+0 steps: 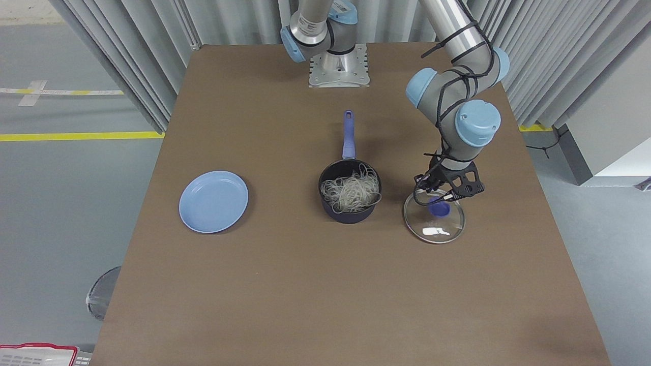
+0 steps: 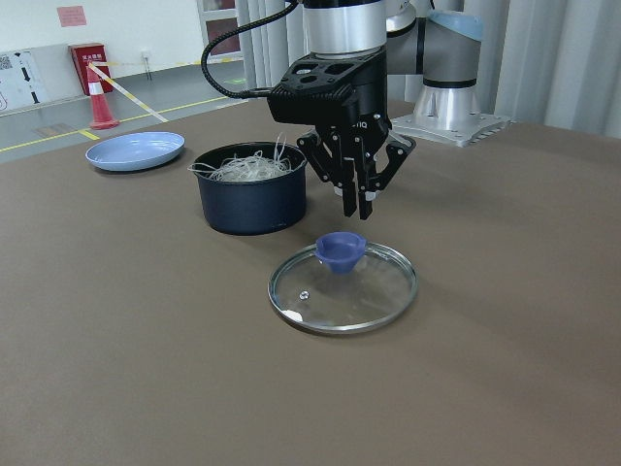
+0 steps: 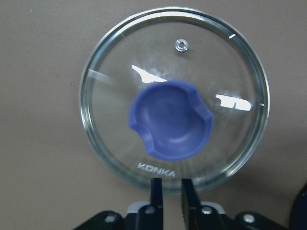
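A glass lid (image 1: 427, 231) with a blue knob (image 2: 340, 250) lies flat on the table, right of a dark pot (image 1: 329, 210) holding white noodle-like strands (image 1: 351, 192). My gripper hangs just above the lid, behind the knob in the left camera view; its fingers are close together with a narrow gap and nothing between them. In the wrist view the whole knob shows ahead of the fingertips. A light blue plate (image 1: 213, 201) sits left of the pot.
The pot's blue handle (image 1: 349, 131) points toward my arm's base (image 1: 338, 76) at the back. The front of the brown table (image 1: 348, 293) is clear.
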